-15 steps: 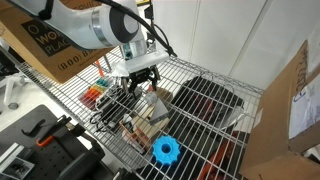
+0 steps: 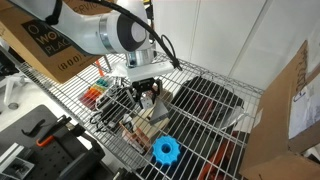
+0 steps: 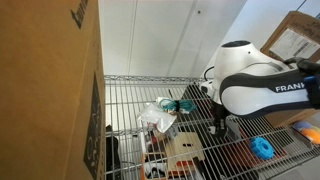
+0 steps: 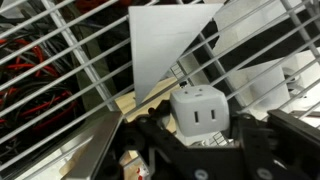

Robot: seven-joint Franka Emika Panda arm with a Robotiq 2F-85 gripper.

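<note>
A white block with two outlet slots [image 4: 200, 110] sits between the fingers of my gripper in the wrist view. My gripper is shut on it. Wire mesh of the rack [image 4: 70, 35] passes beneath the block. In exterior view 1 the gripper [image 2: 145, 98] points down at the middle of the rack, and the block is small and hard to make out there. Exterior view 2 has the arm's wrist over the rack's right part, with the fingertips mostly hidden.
A grey-white flat piece [image 2: 159, 113] lies near the gripper. The blue ring-shaped thing [image 2: 166, 150] is on the rack toward the front. Cardboard boxes [image 2: 285, 120] stand at the right and back left. Dark cables [image 4: 35, 100] show below the mesh.
Over the last second the arm has shifted slightly, with the gripper a little lower and nearer the rack. The other things on the rack look unmoved.
</note>
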